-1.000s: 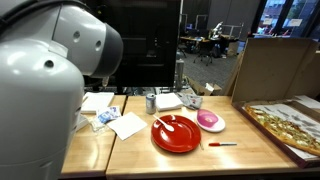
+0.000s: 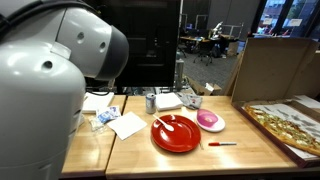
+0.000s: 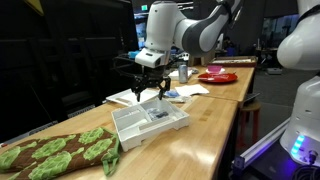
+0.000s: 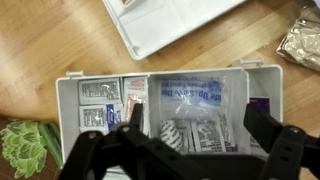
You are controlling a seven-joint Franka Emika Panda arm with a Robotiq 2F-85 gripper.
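Note:
A white divided box [image 3: 150,126] stands on the wooden table in exterior view 2, directly below my gripper [image 3: 152,92]. In the wrist view my gripper is open, its dark fingers [image 4: 262,127] spread over the box. A clear plastic bag with blue print [image 4: 192,92] lies in the wide compartment between them, and nothing visible is gripped. Below that bag are striped and printed packets [image 4: 208,135]. Small white packets [image 4: 100,92] fill the left compartment. My gripper is out of view in exterior view 1, where the arm covers the left side.
A white tray or lid [image 4: 165,22] lies beside the box, with a brown packet [image 4: 301,42] at the right. Green patterned cloth [image 3: 60,156] is on the other side. Farther off are a red plate [image 2: 176,135], a pink bowl [image 2: 207,117] and a pizza [image 2: 290,129].
In exterior view 1 the arm has shifted slightly over the last second. The plate, bowl, pizza and papers stay where they were.

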